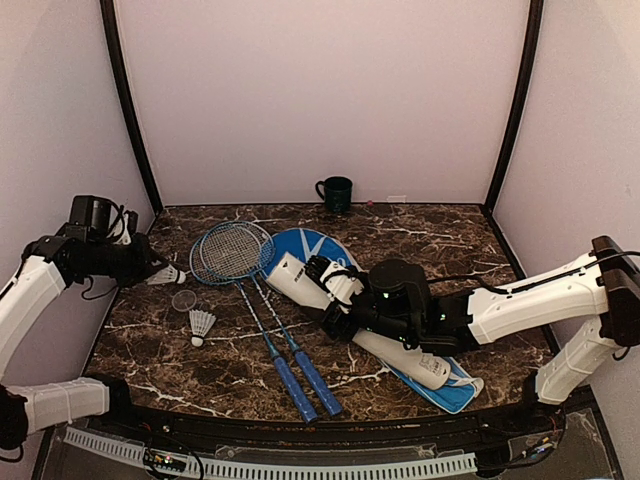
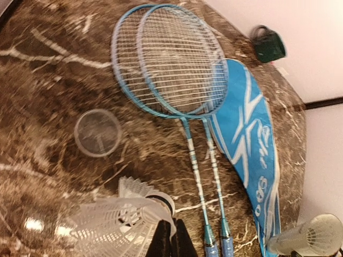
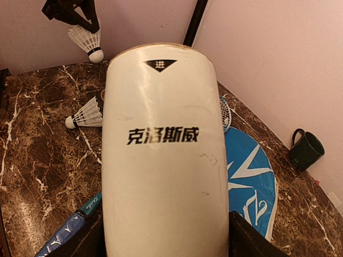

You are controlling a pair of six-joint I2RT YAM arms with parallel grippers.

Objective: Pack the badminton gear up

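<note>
At the back left, my left gripper (image 1: 154, 266) is shut on the skirt of a white shuttlecock (image 1: 167, 275), raised above the table; its skirt fills the lower left of the left wrist view. Another shuttlecock (image 1: 201, 325) lies on the table. My right gripper (image 1: 332, 288) is shut around a white tube (image 3: 163, 160), tilted over the blue racket bag (image 1: 308, 242). A white cylinder (image 1: 425, 367) shows beyond the right arm; whether it is the same tube I cannot tell. Two blue rackets (image 1: 235, 252) lie side by side on the table, heads overlapping.
A clear round lid (image 1: 184, 300) lies left of the racket heads. By the back wall stands a dark green mug (image 1: 338, 194). Bare marble table (image 1: 150, 335) shows at the front left and back right. Walls close in the sides.
</note>
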